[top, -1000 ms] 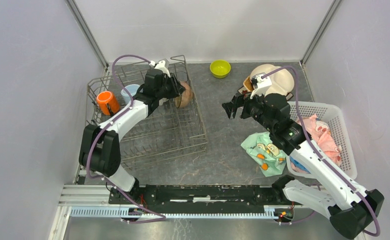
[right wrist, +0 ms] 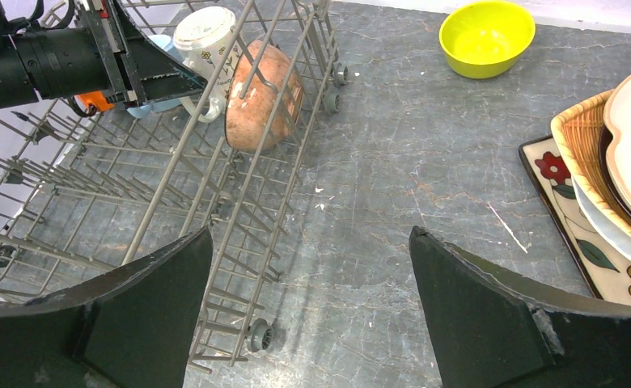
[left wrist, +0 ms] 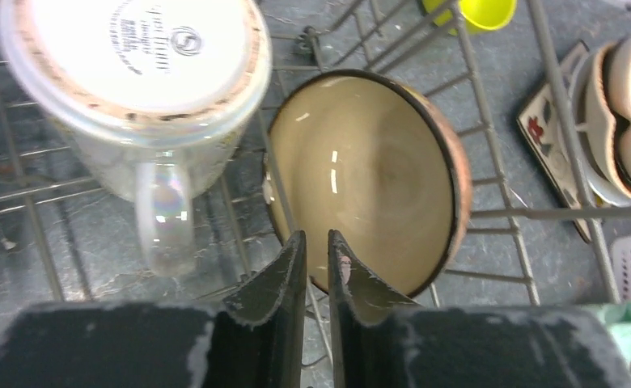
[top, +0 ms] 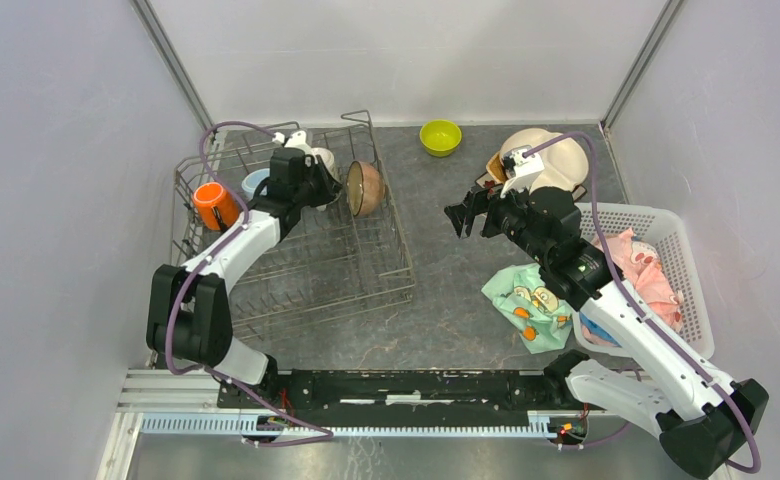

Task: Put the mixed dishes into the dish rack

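The wire dish rack point(top: 296, 290) holds an orange cup point(top: 213, 205), a light blue cup point(top: 253, 182), an upside-down white mug point(left wrist: 134, 56) and a brown bowl point(left wrist: 361, 178) on its side, right of the mug. My left gripper is over the rack beside mug and bowl, its fingertips close together with a narrow gap, nothing visible between them. My right gripper stands open and empty over the bare surface right of the rack.
A lime bowl point(right wrist: 486, 36) stands at the back. Stacked plates and a basket point(right wrist: 579, 137) sit on a floral tray point(right wrist: 555, 186) at back right. A white laundry basket point(top: 691, 290) and a green cloth point(top: 521, 300) lie front right. The middle floor is clear.
My left gripper has moved left, away from over the brown bowl, uncovering more of the bowl and the white mug in the top view. The right arm is unmoved.
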